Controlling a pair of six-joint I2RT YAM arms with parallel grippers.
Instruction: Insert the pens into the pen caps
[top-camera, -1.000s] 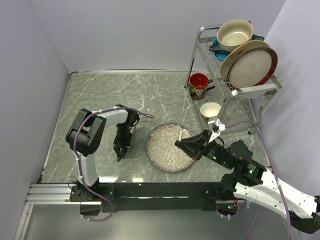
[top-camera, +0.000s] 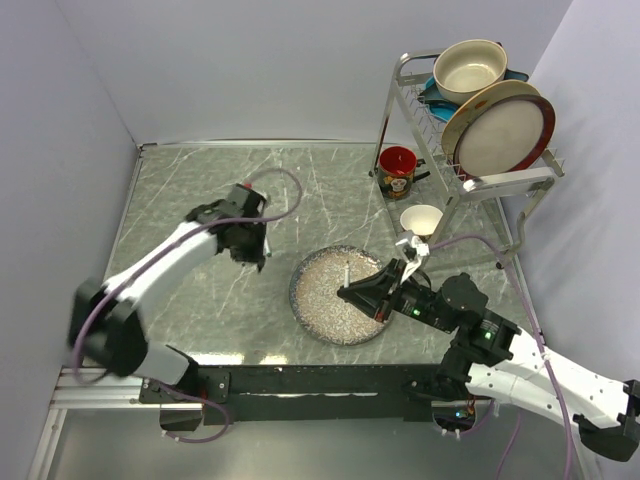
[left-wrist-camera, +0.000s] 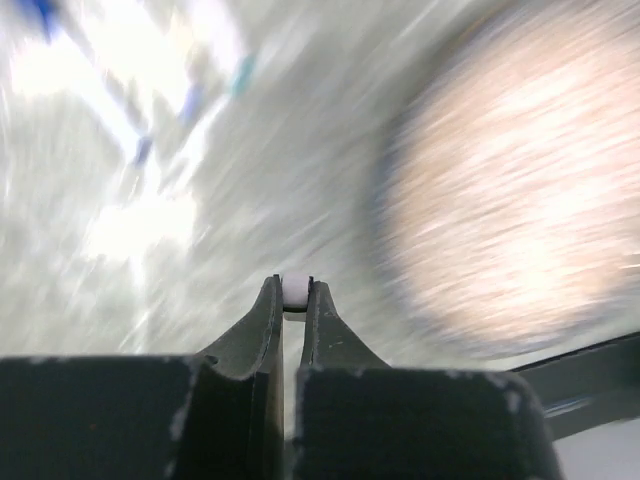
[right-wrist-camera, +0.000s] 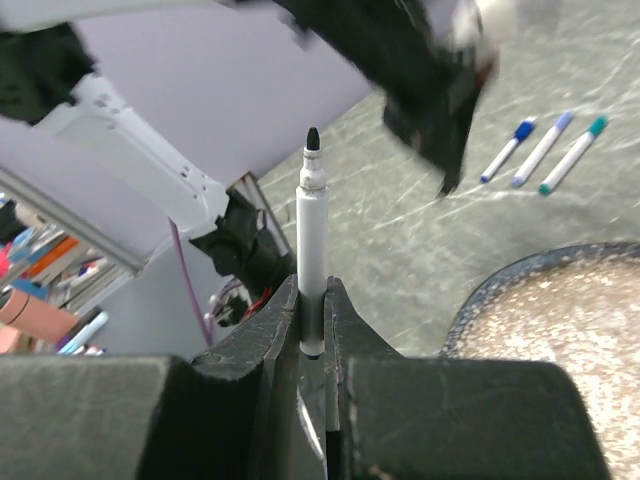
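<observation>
In the left wrist view my left gripper is shut on a small white cap, whose end shows between the fingertips. It hangs above the table, left of the round plate. My right gripper is shut on a white pen, held upright with its black tip pointing up and bare. From above, the pen stands over the plate. Lying on the table in the right wrist view are a blue-capped pen, a purple-capped pen and a green-capped pen.
A round speckled plate lies mid-table. At the right stands a dish rack with plates and a bowl, a red mug and a white bowl beside it. The table's back left is clear.
The left gripper has swung, blurred by motion. The right gripper has shifted slightly to the left and nearer the front with its pen.
</observation>
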